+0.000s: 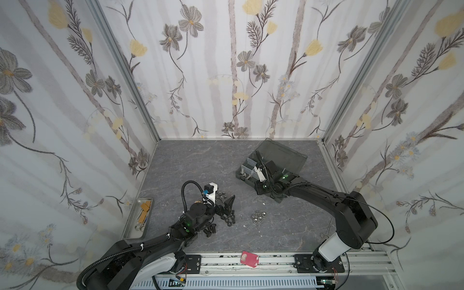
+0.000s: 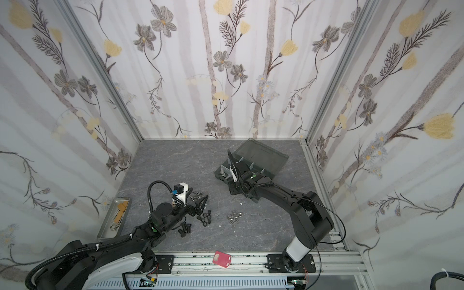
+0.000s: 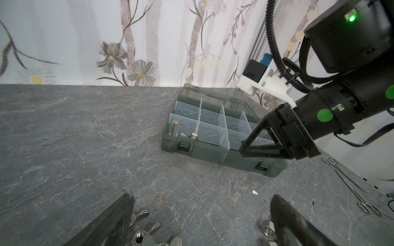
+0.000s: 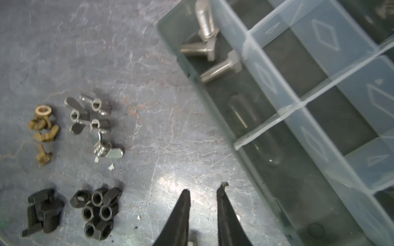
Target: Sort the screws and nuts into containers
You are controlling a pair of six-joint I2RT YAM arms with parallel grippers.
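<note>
The grey-green divided box [image 1: 244,179] stands open at the back right. Several silver bolts [image 4: 217,69] lie in its corner compartment; the long compartment beside it looks empty. My right gripper is by the box's front wall, its fingers parted and bare table visible between the tips. Below on the table, my left gripper stands open with nothing between its fingers, among the piles. Sorted loosely there are wing nuts [image 4: 94,114], black nuts [image 4: 98,211], brass pieces [image 4: 42,133], black bolts [image 4: 44,209] and silver nuts [image 1: 258,217].
A metal tray [image 1: 126,232] with orange items is at the left edge. Scissor-like tools [image 3: 351,184] lie at the right. A pink piece [image 1: 249,259] rests on the front rail. The table's back left is clear.
</note>
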